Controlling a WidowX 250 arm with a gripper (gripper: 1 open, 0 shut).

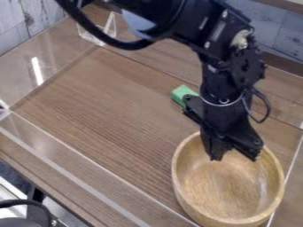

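Observation:
The black gripper [228, 142] points down at the back part of a large wooden bowl [225, 195] at the lower right, its tips over or at the bowl's rim. Whether it is open or shut cannot be made out from this angle. A small green block [182, 94] lies on the table behind the arm, partly hidden by it.
The wooden table [89, 115] is mostly clear on the left and middle. A clear object [95, 28] stands at the back left by the wall. A black cable [24, 213] is at the lower left edge.

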